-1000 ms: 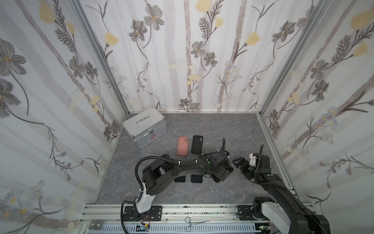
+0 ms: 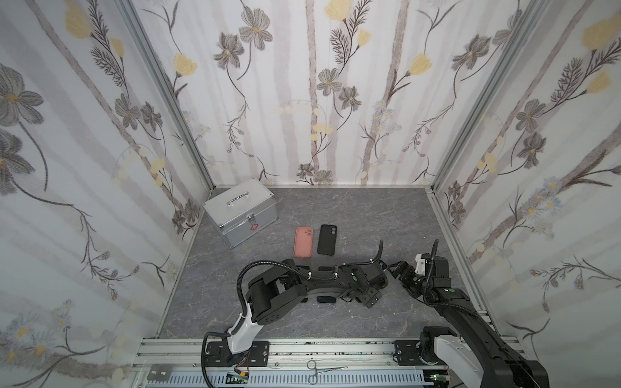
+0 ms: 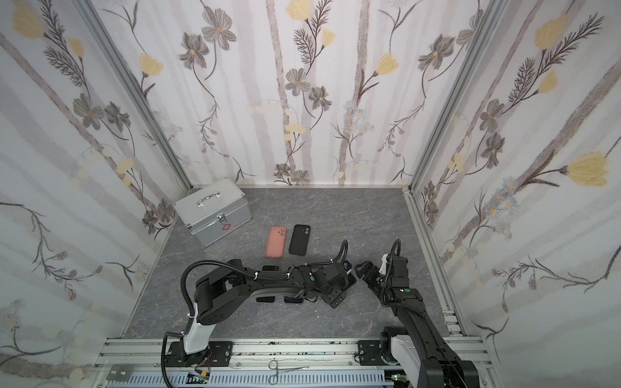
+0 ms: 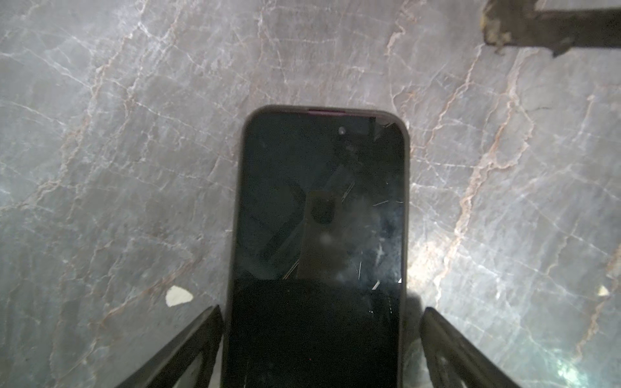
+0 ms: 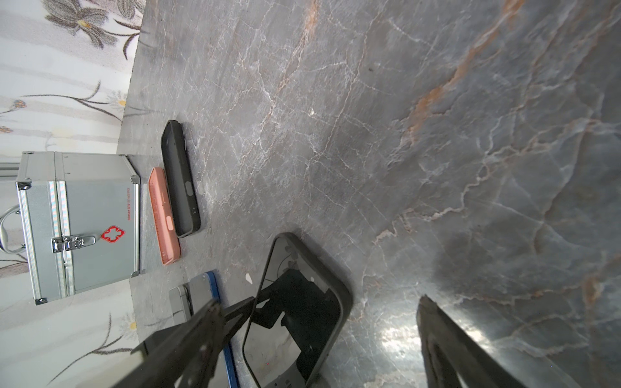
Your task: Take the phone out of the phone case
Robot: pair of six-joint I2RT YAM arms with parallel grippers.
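A dark phone in its case (image 4: 317,194) lies screen up on the grey table. My left gripper is low over it, shut on its two long sides. In the right wrist view the same phone (image 5: 304,291) shows a dark raised rim. My right gripper stands open to the right of it, with nothing held between its fingers. In both top views my left arm hides most of that phone.
A pink case (image 2: 303,241) and a black case (image 2: 327,240) lie at the table's middle, beside a silver box (image 2: 240,213) at back left. More phones lie partly under the left arm. The back right is clear.
My left arm has shifted slightly right and down toward the table over the last second. The right arm has barely moved.
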